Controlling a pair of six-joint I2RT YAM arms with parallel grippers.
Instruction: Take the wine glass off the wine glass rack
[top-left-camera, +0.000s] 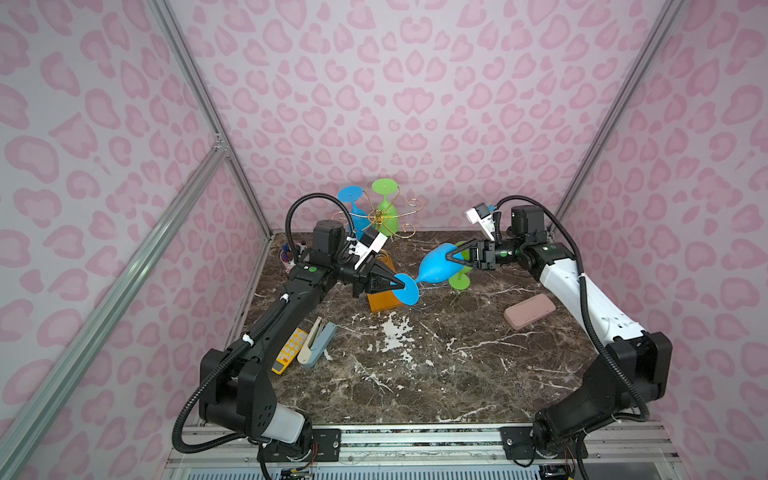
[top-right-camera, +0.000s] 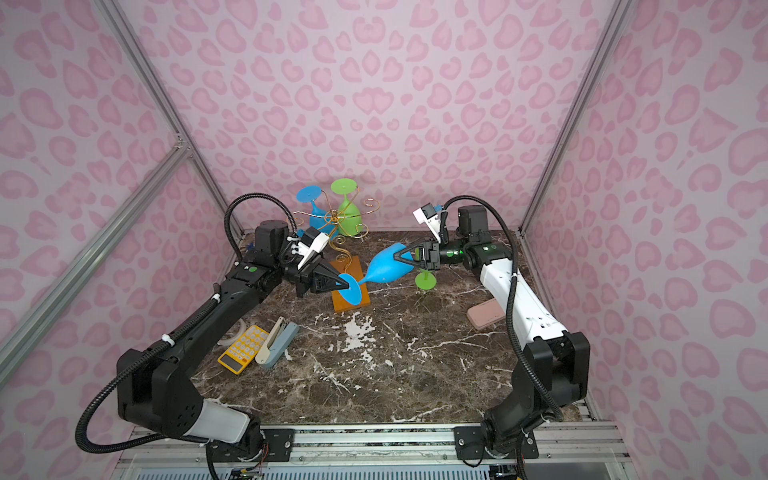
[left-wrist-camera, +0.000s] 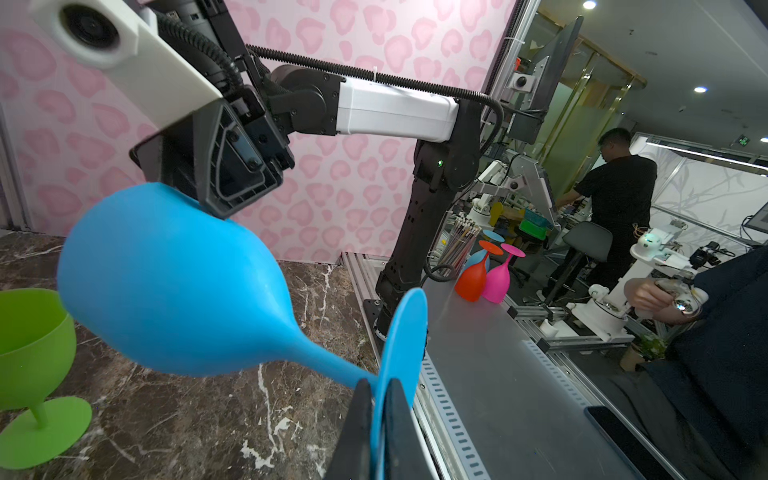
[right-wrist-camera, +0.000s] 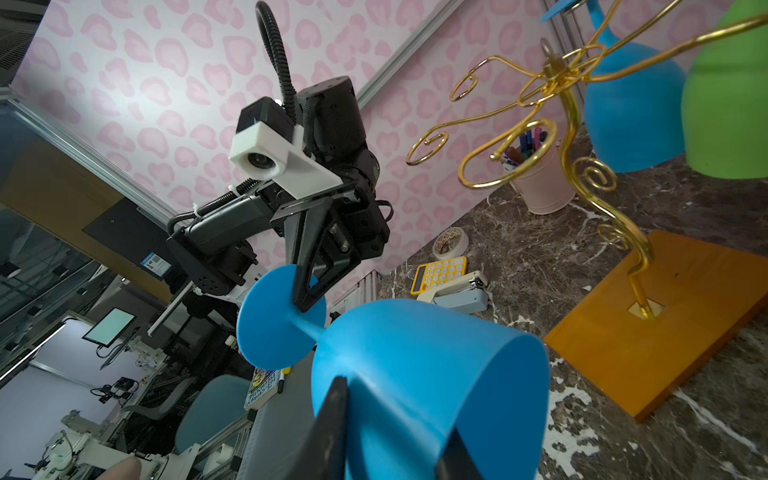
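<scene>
A blue wine glass (top-left-camera: 438, 262) lies horizontal in the air between both grippers, in front of the gold rack (right-wrist-camera: 572, 144). My left gripper (top-left-camera: 397, 283) is shut on its round foot (top-right-camera: 349, 292). My right gripper (top-left-camera: 454, 254) is at the bowl end, fingers around the rim; in the right wrist view the bowl hides part of them, and whether they grip is unclear. Another blue glass (right-wrist-camera: 632, 112) and a green glass (right-wrist-camera: 724, 104) hang upside down on the rack. A green glass (left-wrist-camera: 28, 352) stands upright on the table.
The rack's wooden base (right-wrist-camera: 672, 320) is behind the held glass. A yellow calculator (top-right-camera: 240, 348) and stapler (top-right-camera: 280, 342) lie at left, a pink case (top-left-camera: 528, 310) at right. A pen cup stands at the back left. The front centre of the table is clear.
</scene>
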